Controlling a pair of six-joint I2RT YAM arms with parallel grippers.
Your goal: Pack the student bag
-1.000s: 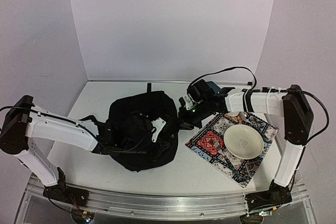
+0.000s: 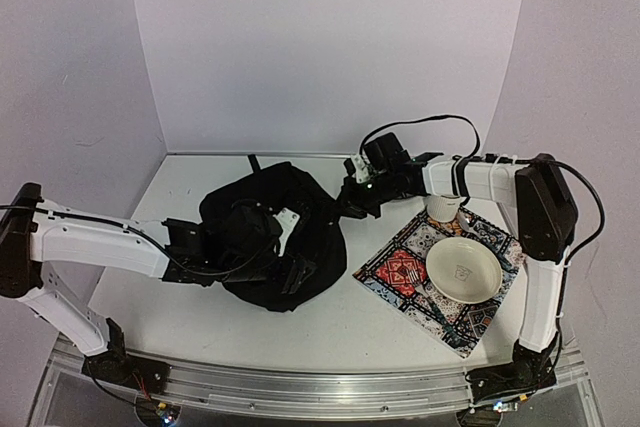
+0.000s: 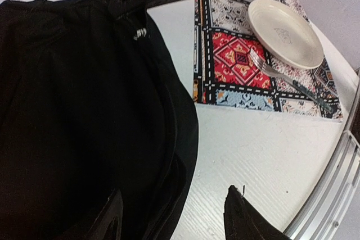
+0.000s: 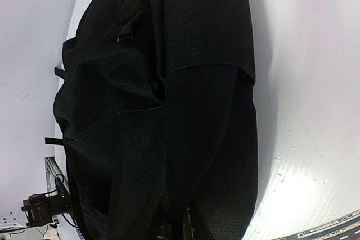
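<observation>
The black bag (image 2: 255,192) lies on the left half of the white table, its strap standing up at the back. My left gripper is open over the bag's front right part; its fingers (image 3: 109,217) stand wide apart, with the bag's side edge visible between them. At the bag's right side, my right gripper (image 2: 354,203) has its fingertips (image 4: 188,230) close together against the black fabric. Dark cloth and dark fingers blend, so whether fabric is pinched is unclear. A zipper pull (image 3: 139,33) shows near it.
On the right, a patterned mat (image 2: 380,272) carries a cream plate (image 2: 465,269), a fork (image 3: 261,63) and a white cup (image 2: 442,209). Bare table lies between bag and mat at the front. The right arm reaches over the mat's back part.
The bag has shifted and turned slightly, its strap swinging left. My left gripper has drawn left from a second ago. The right gripper has moved slightly toward the back.
</observation>
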